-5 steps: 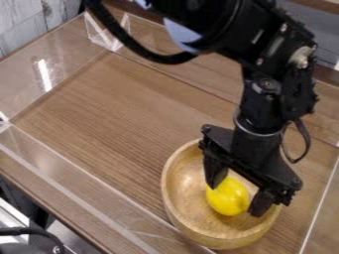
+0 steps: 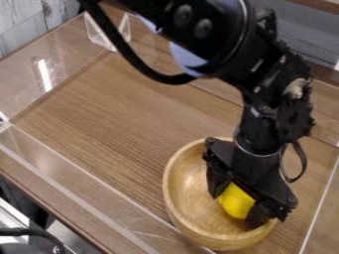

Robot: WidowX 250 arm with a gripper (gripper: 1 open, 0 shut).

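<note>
A round wooden bowl [image 2: 187, 198] sits at the lower right of the table, holding a yellow object [image 2: 237, 203]. The black gripper [image 2: 244, 194] is down inside the bowl, its fingers around the yellow object and partly covering it. Whether the fingers are pressed onto it cannot be told from this view.
The wooden table [image 2: 106, 119] is clear to the left and behind the bowl, with clear plastic edging along its sides. A black cable lies at the bottom left.
The fingers have drawn closer around the yellow object, which now shows less between them.
</note>
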